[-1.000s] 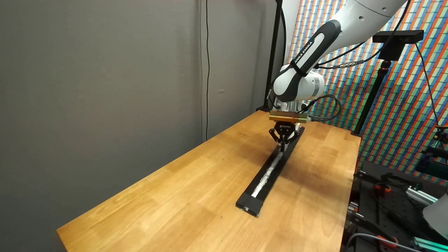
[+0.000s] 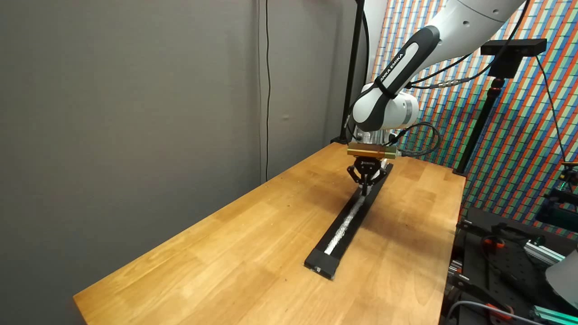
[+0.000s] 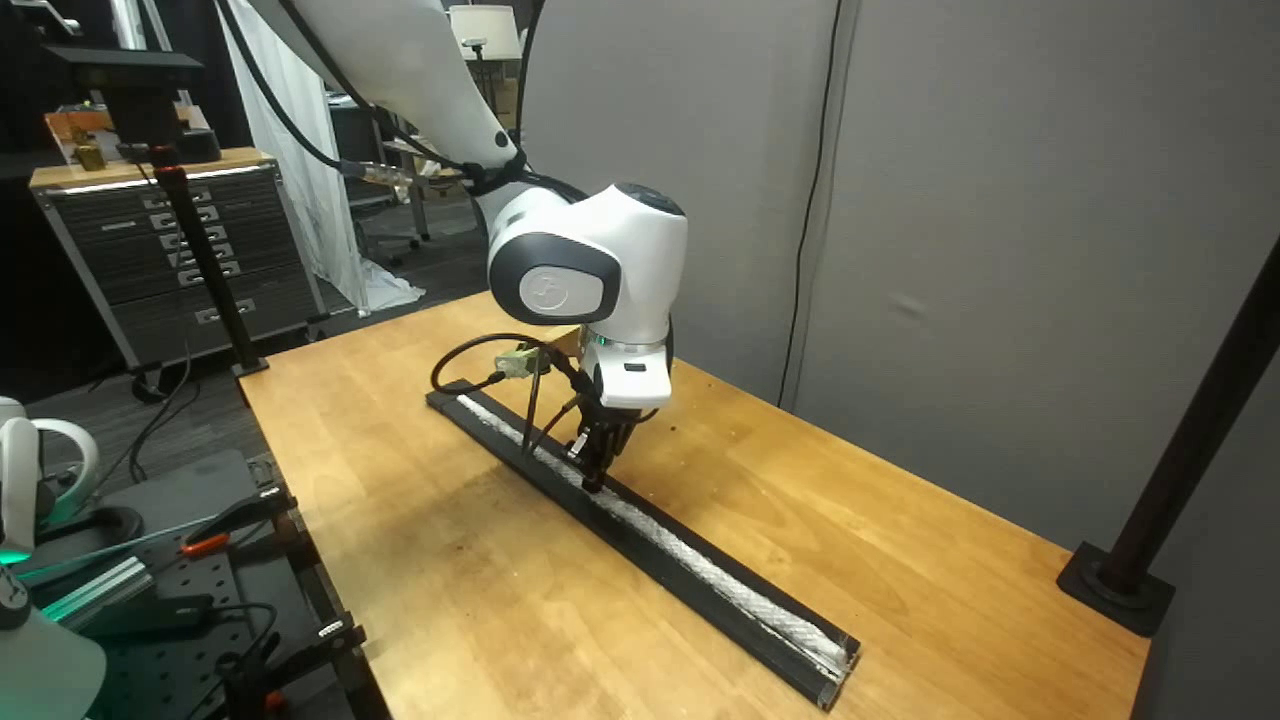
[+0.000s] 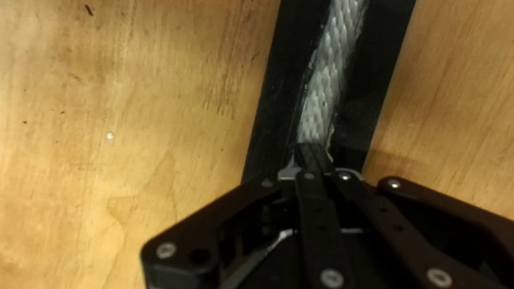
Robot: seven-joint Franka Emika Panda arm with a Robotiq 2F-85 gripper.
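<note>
A long black strip (image 2: 319, 259) lies on the wooden table, with a silvery-white braided rope (image 2: 340, 236) running along its middle. In the wrist view the rope (image 4: 329, 72) shows its woven surface in the strip's groove. My gripper (image 2: 364, 192) points straight down over the strip, its fingertips at the rope. Seen from the other side, the gripper (image 3: 593, 484) meets the rope (image 3: 732, 578) partway along the black strip (image 3: 672, 580). The fingers (image 4: 315, 178) are together, and nothing shows between them. Whether the tips press on the rope cannot be told.
Bare wooden table (image 2: 216, 254) lies on both sides of the strip. A grey wall panel (image 3: 1032, 300) borders one long side. Black camera stands rise at the table's edges, one with its foot (image 3: 1116, 588) on the tabletop. A cable loop (image 3: 480, 360) hangs beside the wrist.
</note>
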